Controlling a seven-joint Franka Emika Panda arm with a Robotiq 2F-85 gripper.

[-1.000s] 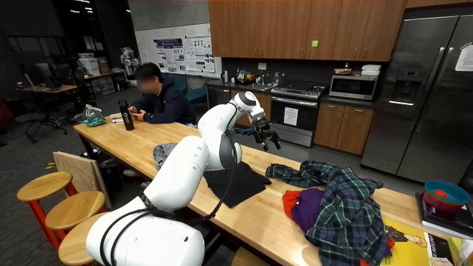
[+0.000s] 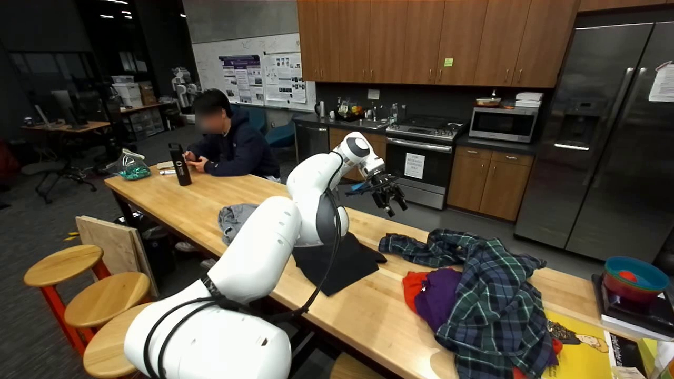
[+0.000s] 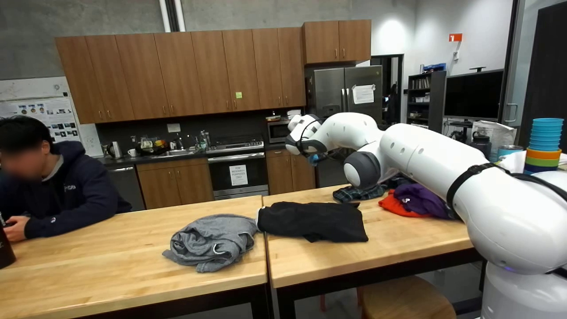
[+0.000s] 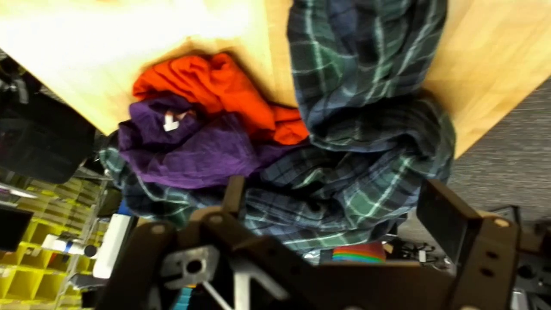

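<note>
My gripper (image 2: 396,210) is open in the air above the far edge of the table, with nothing between its fingers. Its fingertips stand wide apart in the wrist view, over a crumpled green and navy plaid shirt (image 4: 382,170). A purple garment (image 4: 201,155) and a red-orange one (image 4: 222,88) lie bunched against the plaid cloth. Left of that pile, a black garment (image 3: 313,220) is laid out fairly flat, partly behind the arm in exterior view 1. Farther left sits a rumpled grey garment (image 3: 215,242).
Bare wood shows on the table (image 2: 341,316) in front of the black garment. A yellow printed sheet (image 2: 578,341) and bowls (image 2: 635,278) occupy the right end. At the far left, a person (image 2: 230,142) sits near a dark bottle (image 2: 180,165).
The gripper has shifted slightly right and its angle has turned a little. The arm's upper part moved right with it. The clothes lie as before.
</note>
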